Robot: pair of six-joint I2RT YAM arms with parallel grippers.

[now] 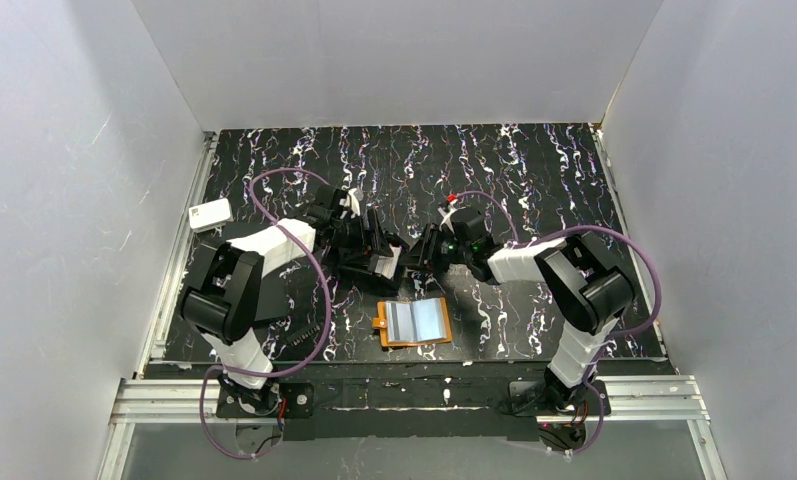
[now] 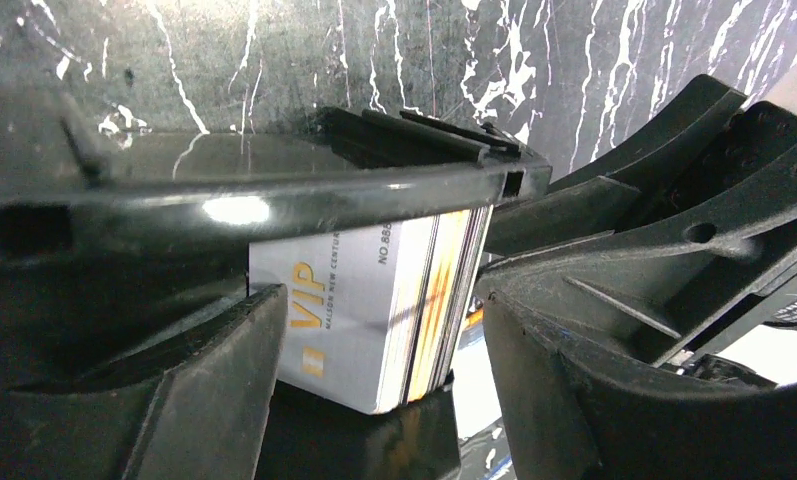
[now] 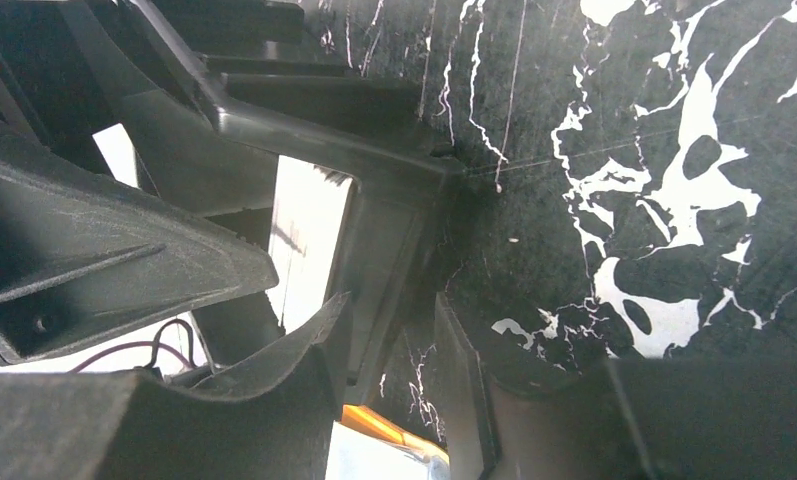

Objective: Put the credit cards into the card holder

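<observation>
A stack of cards (image 2: pixel 344 310), the front one silver with gold "VIP" lettering, stands in a black box (image 1: pixel 376 284). My left gripper is open, its fingers on either side of the stack with the cards between them; contact cannot be told. At the box's right wall, my right gripper stands part open, fingertips apart with the wall's edge near the gap; whether they touch it is unclear. The card holder (image 1: pixel 414 322), tan-edged with clear pockets, lies open in front of the box. Its edge (image 3: pixel 384 430) shows low in the right wrist view.
A white box (image 1: pixel 210 215) sits at the left edge of the marbled table. Dark flat items (image 1: pixel 272 298) lie beside the left arm. The back and right of the table are clear.
</observation>
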